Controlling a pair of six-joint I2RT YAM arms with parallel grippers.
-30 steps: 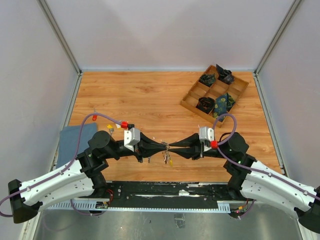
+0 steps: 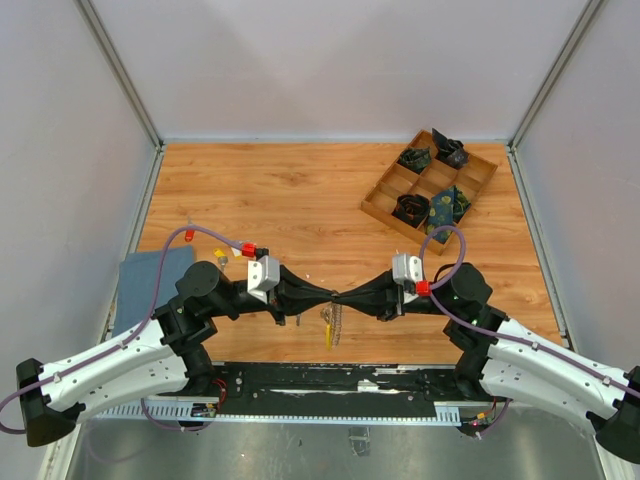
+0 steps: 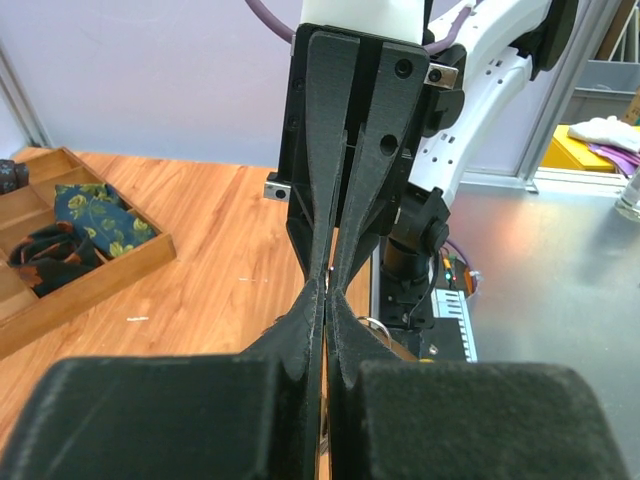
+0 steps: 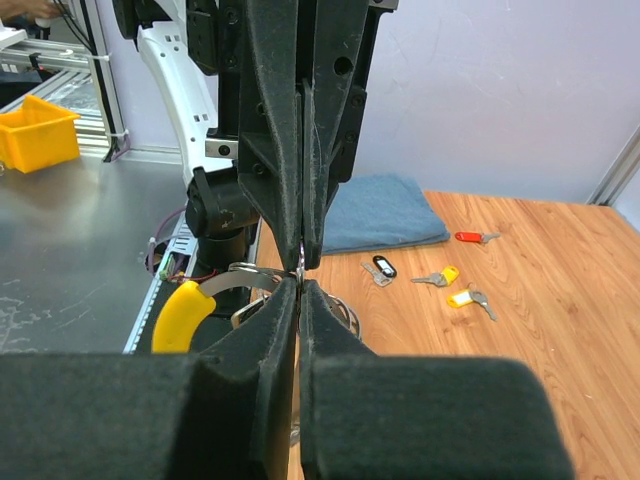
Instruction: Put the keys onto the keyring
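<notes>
Fingertip to fingertip, my left gripper (image 2: 329, 295) and right gripper (image 2: 338, 296) meet above the front of the table. Both are shut. The metal keyring (image 4: 345, 316) is at their tips, and a thin bright bit of metal shows between the fingers. A yellow-headed key (image 4: 182, 318) hangs from it, with other metal pieces partly hidden by the fingers. In the right wrist view, loose keys lie on the table: one with a red tag (image 4: 468, 237), one with a black tag (image 4: 384, 266), and two with yellow tags (image 4: 449, 274) (image 4: 460, 298).
A folded blue cloth (image 2: 153, 287) lies at the left edge. At the back right stands a wooden divided box (image 2: 383, 205) holding dark cloth items. The middle and back of the wooden table (image 2: 270, 190) are otherwise clear.
The right gripper was open around the keyring a second ago and has since shut, its arm shifting slightly left. The hanging keys have swung a little. The left arm looks still.
</notes>
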